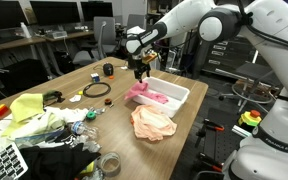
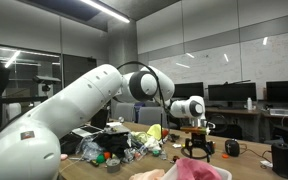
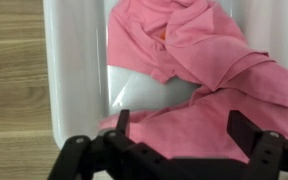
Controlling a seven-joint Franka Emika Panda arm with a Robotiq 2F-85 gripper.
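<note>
My gripper is open, its two dark fingers wide apart with nothing held between them. It hangs above the far end of a white bin [image 1: 182, 105]. Inside that bin lies crumpled pink cloth [image 3: 199, 45], which spreads below the fingers in the wrist view. A strip of the bin's pale floor shows between folds of the cloth, and a small orange spot peeks out near the top. In exterior view 1 the gripper [image 1: 142, 73] stands over the bin's left far corner.
A peach cloth [image 1: 153, 124] lies on the wooden table in front of the bin. To the left are a heap of white and dark cloths, a yellow cloth [image 1: 26, 107], a tape roll [image 1: 109, 164] and a black ring [image 1: 96, 89]. Bare table surrounds the bin's left side.
</note>
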